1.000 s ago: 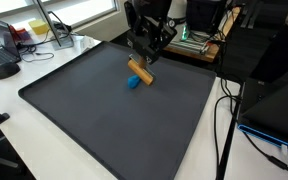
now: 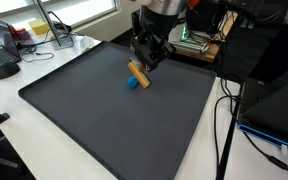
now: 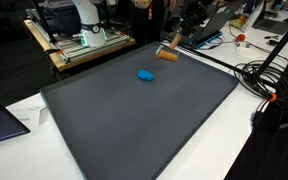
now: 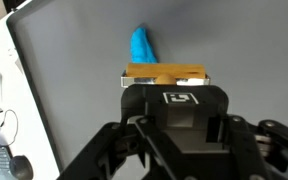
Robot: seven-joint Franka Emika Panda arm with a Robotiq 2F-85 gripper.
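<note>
My gripper is shut on an orange-tan block (image 4: 142,71), which lies crosswise at the fingertips in the wrist view. The body of the gripper hides much of the block. In exterior view 1 the block (image 2: 139,75) hangs tilted under the arm; exterior view 2 shows the same block (image 3: 167,54) near the board's far edge. Close beside it is a small blue object (image 2: 132,83), lying on the dark board. The wrist view puts this blue object (image 4: 141,47) just beyond the block, and exterior view 2 shows a visible gap between them.
Most of the dark grey board (image 3: 134,115) is bare. Cables (image 2: 222,110) run along its right side in exterior view 1. A laptop (image 2: 1,62) stands at the far left on the white table. Dark equipment (image 2: 274,105) occupies the right edge.
The block and gripper have shifted only slightly over the last second, the block staying between the fingers. The blue object looks unmoved.
</note>
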